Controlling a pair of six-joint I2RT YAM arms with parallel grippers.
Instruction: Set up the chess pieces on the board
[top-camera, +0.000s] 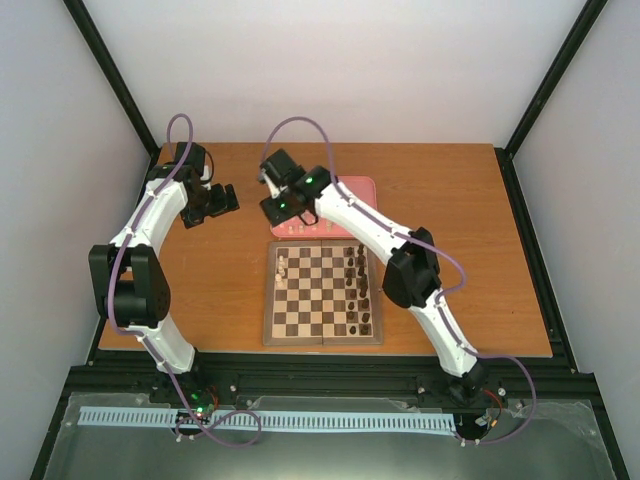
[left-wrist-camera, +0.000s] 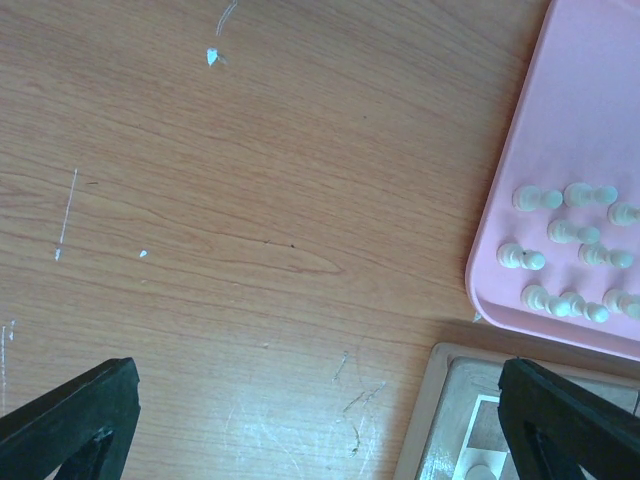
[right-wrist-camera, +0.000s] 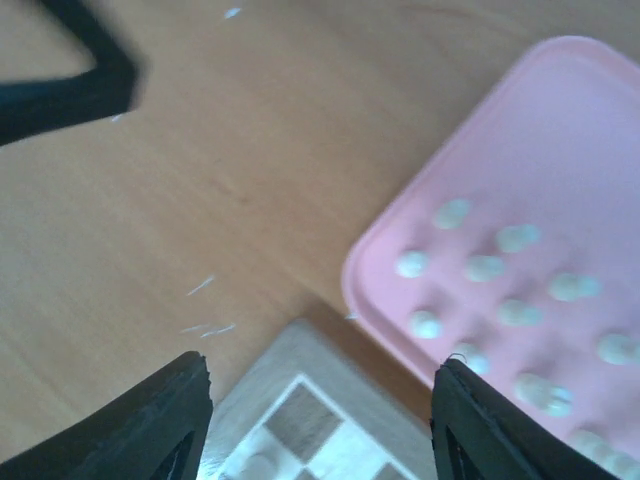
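Observation:
The chessboard (top-camera: 320, 342) lies at the table's front middle. Dark pieces (top-camera: 363, 293) stand along its right side, and a few white pieces (top-camera: 281, 267) stand at its upper left. Behind it is a pink tray (top-camera: 366, 192) holding several white pieces (left-wrist-camera: 562, 231), most of them standing up. Above the tray's left edge hangs my right gripper, its fingers apart and nothing showing between them. Over bare wood at the left, my left gripper is open and empty.
Bare table (top-camera: 450, 250) spreads to the right of the tray and board. The wood left of the board is clear too. My right forearm (top-camera: 365, 215) crosses over the tray's front right corner.

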